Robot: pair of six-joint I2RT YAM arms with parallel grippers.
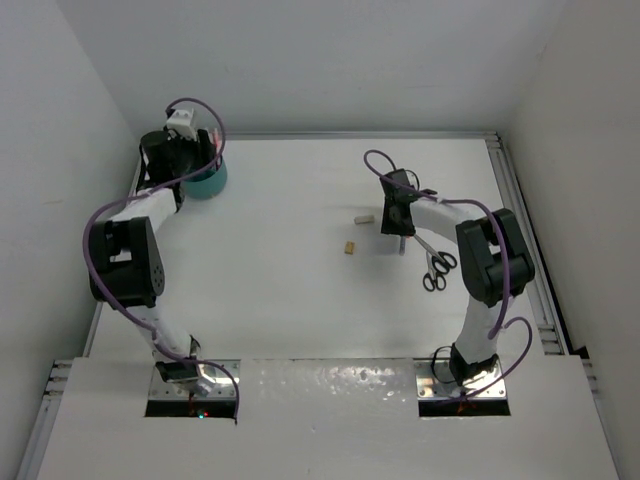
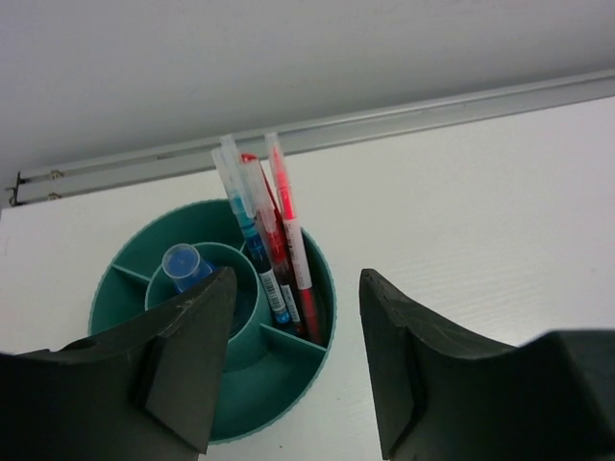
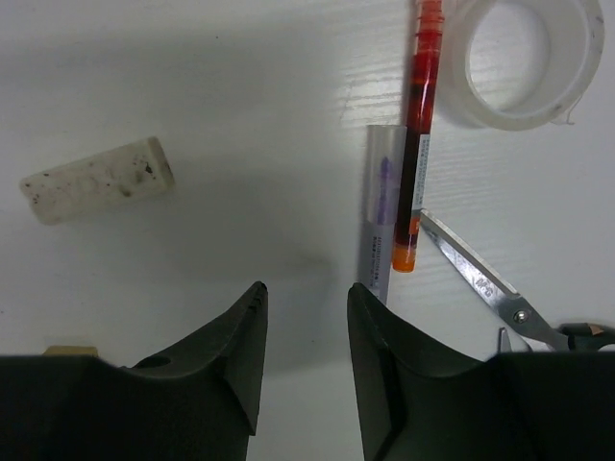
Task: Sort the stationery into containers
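A teal divided pen cup (image 2: 288,375) holds several pens (image 2: 293,240) and a blue item (image 2: 183,264) under my left gripper, which is open and empty above its front. My right gripper is open over the table beside a clear-purple pen (image 3: 382,192) and a red pen (image 3: 418,106). A tape roll (image 3: 524,120) lies behind them, scissors (image 3: 480,274) to their right, a pale eraser (image 3: 96,182) to their left, and a small tan block (image 1: 349,247) nearer the front left.
The front left of the white table (image 1: 280,230) is otherwise clear. Grey rails and walls border the back and sides. Two pairs of scissors (image 1: 438,277) lie at the right, near the right arm.
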